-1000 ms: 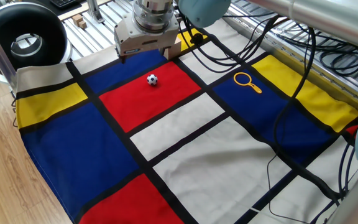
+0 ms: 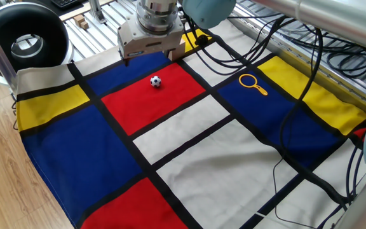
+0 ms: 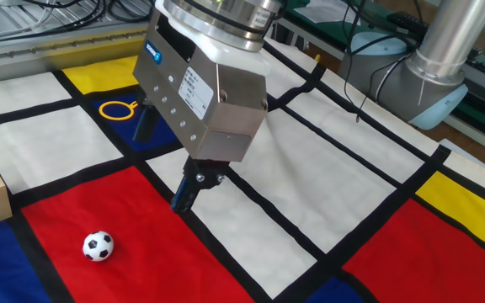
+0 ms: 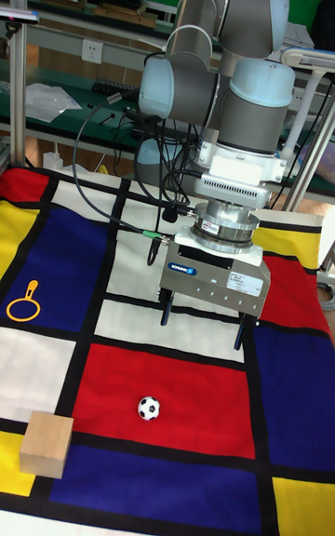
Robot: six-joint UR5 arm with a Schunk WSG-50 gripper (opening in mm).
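My gripper (image 4: 203, 326) hangs above the patterned cloth with its two dark fingers spread wide, open and holding nothing. A small black-and-white football (image 4: 149, 408) rests on the red panel, apart from the fingers; it also shows in exterior view 2 as the ball (image 3: 98, 246), left of and below the gripper (image 3: 160, 174). A yellow ring with a handle (image 2: 253, 84) lies flat on a blue panel. At the cloth's edge region stands a pale wooden block (image 4: 46, 444), partly hidden by the gripper body in exterior view 1.
Black cables (image 2: 291, 108) loop over the cloth's right side in exterior view 1. A large black ring-shaped object (image 2: 24, 35) stands off the cloth at the far left there. Wide white and blue panels of the cloth (image 2: 227, 165) are bare.
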